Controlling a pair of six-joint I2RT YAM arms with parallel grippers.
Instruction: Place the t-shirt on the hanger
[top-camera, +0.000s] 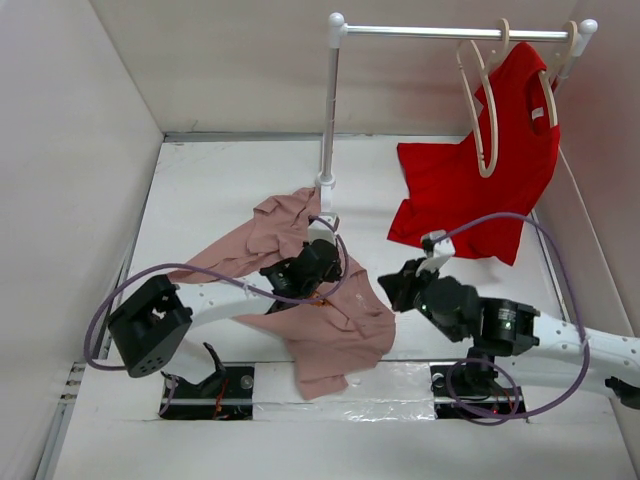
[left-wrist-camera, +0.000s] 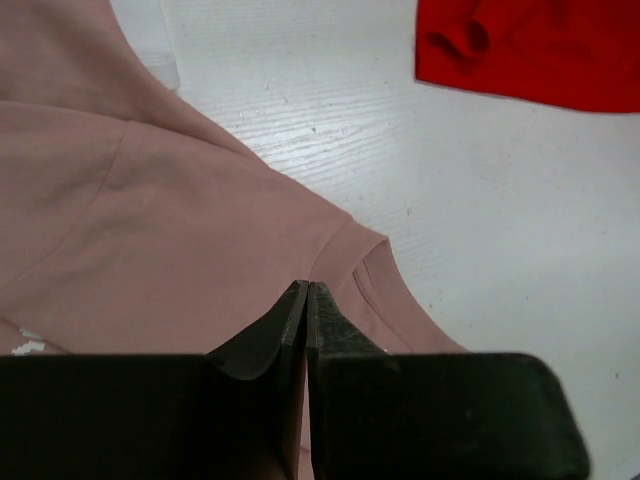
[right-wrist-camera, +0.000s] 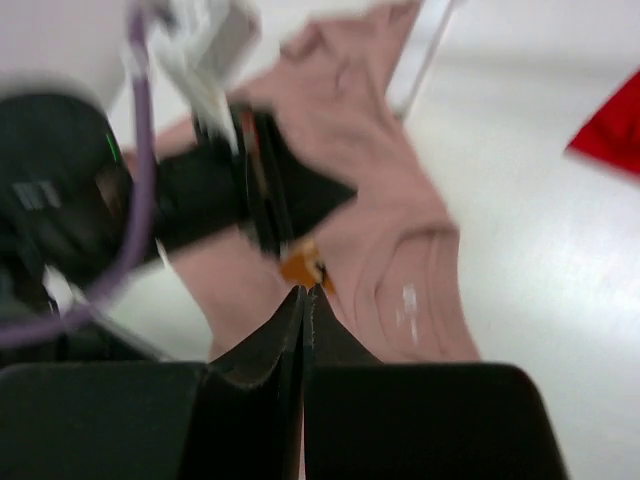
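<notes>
A dusty pink t-shirt lies spread and rumpled on the white floor, with an orange print partly visible under the left arm. My left gripper is shut over the shirt, its collar area just beyond the tips, with nothing seen between them. My right gripper is shut and empty, above the right edge of the pink shirt; its wrist view is blurred. A pale empty hanger hangs on the rail at the back right.
A red shirt hangs from a hanger at the right, part of it lying on the floor. The rail's post stands just behind the pink shirt. Bare floor shows at back left and between the two shirts.
</notes>
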